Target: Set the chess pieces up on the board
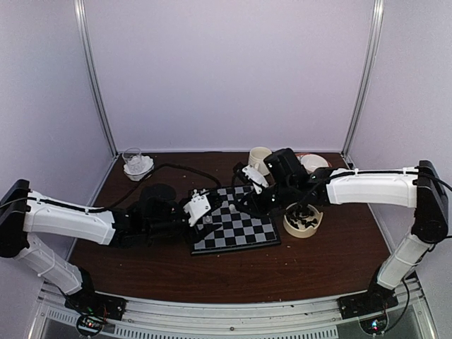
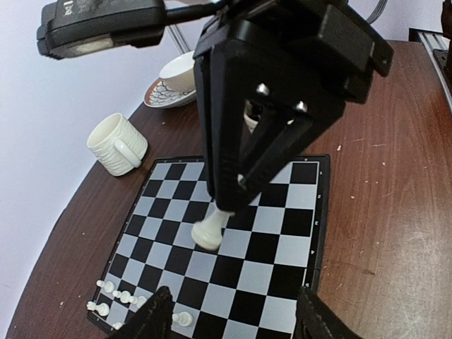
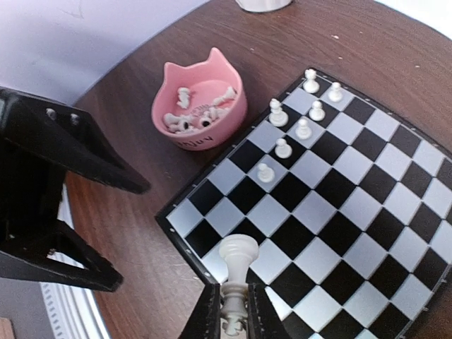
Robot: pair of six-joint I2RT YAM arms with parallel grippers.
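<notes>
The checkered board has several white pieces at its left end, among them a pawn. My right gripper is shut on a white piece, held above the board; the piece also hangs below its fingers in the left wrist view. My left gripper stands open over the board, nothing between its fingers, facing the right gripper.
A pink bowl of white pieces sits left of the board. A cream bowl with black pieces is at the right. A mug and saucer stand behind.
</notes>
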